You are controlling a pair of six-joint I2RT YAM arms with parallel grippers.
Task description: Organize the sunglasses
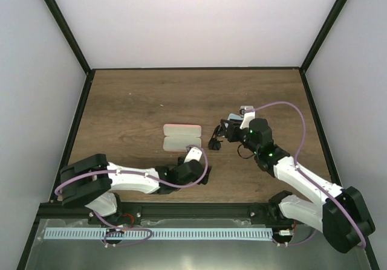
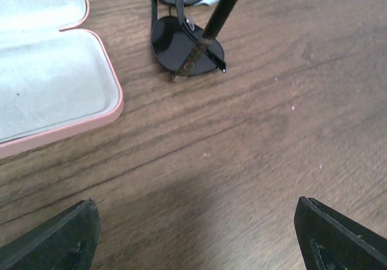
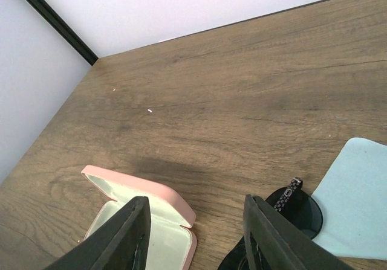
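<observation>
An open pink-rimmed glasses case (image 1: 181, 143) lies on the table, pale inside, seen also in both wrist views. Black sunglasses (image 2: 175, 46) lie right of it with a thin arm upright, partly on a light blue cloth (image 3: 351, 203). My left gripper stands open over bare table near the case's front right, nothing between its fingers. My right gripper is part open by the sunglasses, to the right of the case, with nothing visibly held.
The wooden table (image 1: 127, 101) is clear at the back and left. Walls with dark frame edges surround it.
</observation>
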